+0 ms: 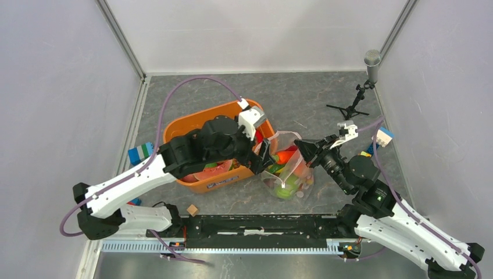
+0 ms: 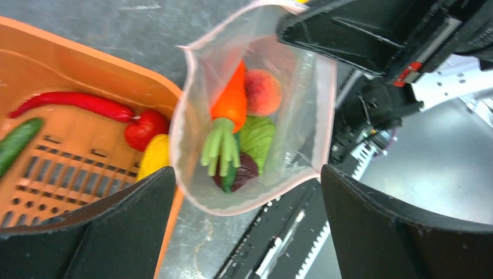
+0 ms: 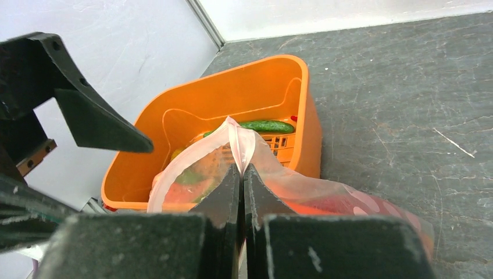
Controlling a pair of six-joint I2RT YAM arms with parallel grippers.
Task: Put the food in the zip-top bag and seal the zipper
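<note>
A clear zip top bag (image 2: 302,116) stands with its mouth spread wide beside the orange basket. Inside it, the left wrist view shows a carrot (image 2: 230,104), a peach (image 2: 263,92), a green lettuce-like piece (image 2: 256,139) and a dark red item. My right gripper is shut on the bag's rim, which is pinched thin between its fingertips. Over the bag's left side hangs my left gripper, open, its fingers (image 2: 99,226) wide apart with nothing held between them.
The orange basket (image 1: 192,123) still holds food: a red chili pepper (image 2: 75,100), a cucumber (image 2: 20,139), a yellow item and watermelon. Toy blocks (image 1: 140,153) lie at the left, and a microphone on a tripod (image 1: 350,110) stands back right. Bare table lies behind the bag.
</note>
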